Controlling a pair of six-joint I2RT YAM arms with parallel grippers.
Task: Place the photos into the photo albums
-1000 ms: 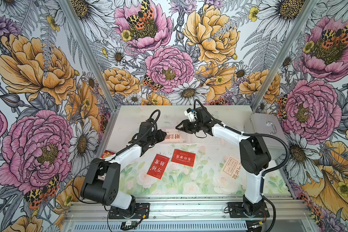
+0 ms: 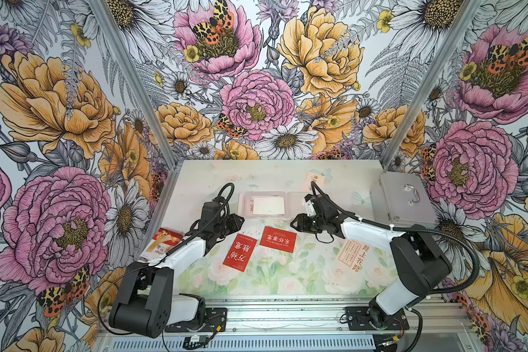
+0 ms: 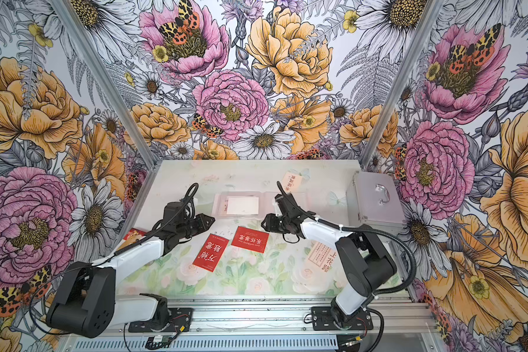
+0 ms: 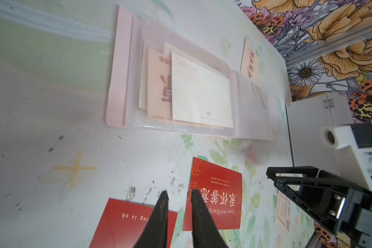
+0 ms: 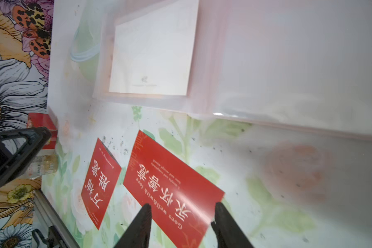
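The translucent album [image 4: 255,108] lies open at the back middle, with a white card [image 4: 202,91] over paler pink cards in its left pocket. Two red photo cards, one wide [image 2: 278,239] and one long [image 2: 240,251], lie in front of it. A pale lettered card [image 2: 350,255] is at front right, another [image 4: 250,60] behind the album. My left gripper is above the table left of the wide red card, fingers part open, nothing visible between them. My right gripper stands open over the wide red card, empty.
A grey metal box [image 2: 403,196] stands at the right edge. Red printed items [image 2: 164,237] lie at the left edge, partly behind the left arm. The front middle of the table is clear.
My right gripper moved from over the album toward the front and right. My left gripper moved left and forward. A white card now shows on top in the album's left pocket.
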